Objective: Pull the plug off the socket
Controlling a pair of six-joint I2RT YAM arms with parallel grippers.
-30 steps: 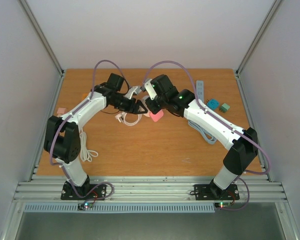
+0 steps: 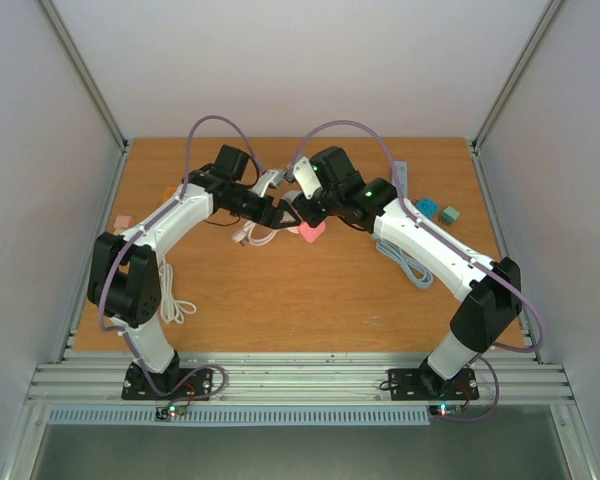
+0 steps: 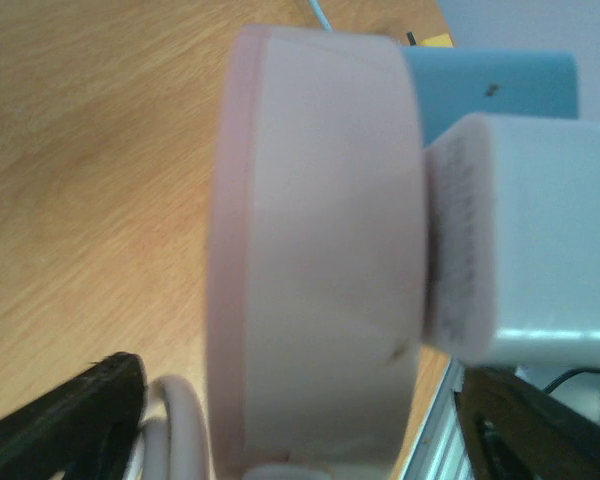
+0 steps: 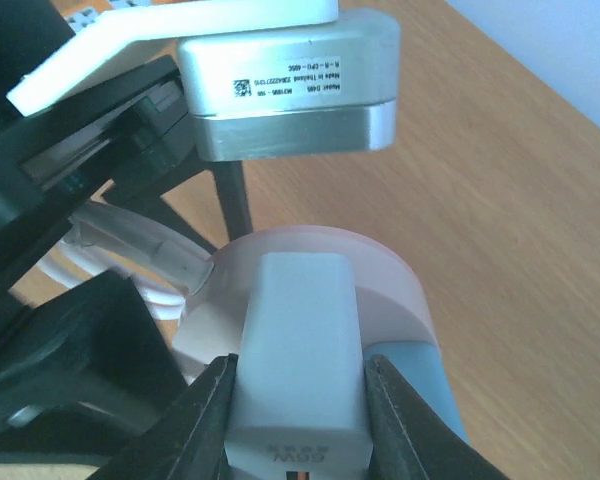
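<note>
In the right wrist view, my right gripper is shut on a pale block-shaped plug [image 4: 302,340]. Behind that block is a round pinkish-white socket [image 4: 392,290], whose thick cord end [image 4: 155,245] leads off to the left. My left gripper's dark fingers reach in beside this cord. The left wrist view has the socket [image 3: 330,220] upright and edge-on. There my left gripper stands open, fingers apart on both sides of the socket, with gaps showing. Both grippers meet closely in the top view, hiding most of the socket.
The camera housing on my left wrist is very close to the socket. A light blue piece [image 3: 510,85] is behind them. A power strip [image 2: 400,180], blue block [image 2: 426,207] and green block [image 2: 449,215] lie to the right. The front middle of the table is clear.
The white cord's loop by the left gripper looks narrower than before. Both grippers have shifted only slightly and stay close together. My right arm's elbow has moved a little outward.
</note>
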